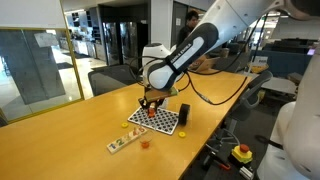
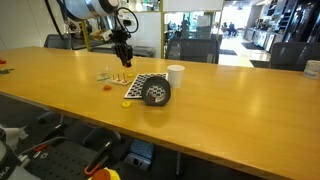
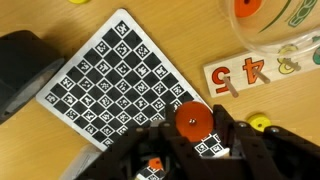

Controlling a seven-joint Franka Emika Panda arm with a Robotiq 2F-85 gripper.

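Note:
My gripper is shut on a round orange-red piece [image 3: 194, 121], seen from above in the wrist view. The piece hangs over one corner of a black-and-white checkered board [image 3: 120, 85] printed with small characters. Exterior view 1 shows the gripper [image 1: 152, 103] above the board [image 1: 166, 118], with red below its fingers. A bit of orange [image 3: 155, 163] shows partly hidden by the fingers; whether it lies on the board cannot be told.
A wooden strip with pegs and numbers [image 3: 262, 72] lies beside the board, near a clear bowl [image 3: 238, 36] holding an orange piece. A black roll [image 3: 22, 72] stands at the board's other side. Small yellow pieces [image 3: 259, 121] lie around, and a white cup [image 2: 175, 76] stands behind.

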